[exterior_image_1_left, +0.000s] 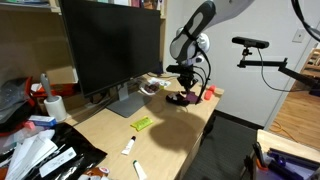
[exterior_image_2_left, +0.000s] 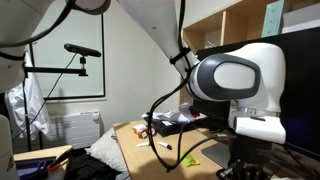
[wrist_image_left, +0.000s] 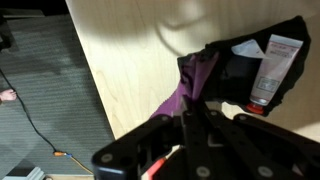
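In the wrist view, a purple cloth (wrist_image_left: 172, 104) is pinched in my gripper, its folds spreading to the lower left. Right under it lies a black cloth or pouch (wrist_image_left: 238, 78) with a white tube (wrist_image_left: 276, 64) on top. From the first exterior view, the gripper (exterior_image_1_left: 187, 88) is low over the far end of the desk, and the purple cloth (exterior_image_1_left: 192, 98) appears against the black item (exterior_image_1_left: 177, 99). Whether the two touch cannot be told. The gripper's fingertips are too dark to make out in the second exterior view.
A monitor (exterior_image_1_left: 112, 42) stands on the desk near the arm. Red items (exterior_image_1_left: 209, 93) sit by the desk's right edge. A green packet (exterior_image_1_left: 142, 124) and a white marker (exterior_image_1_left: 129, 145) lie nearer, with bare desk (exterior_image_1_left: 165, 135) beside them.
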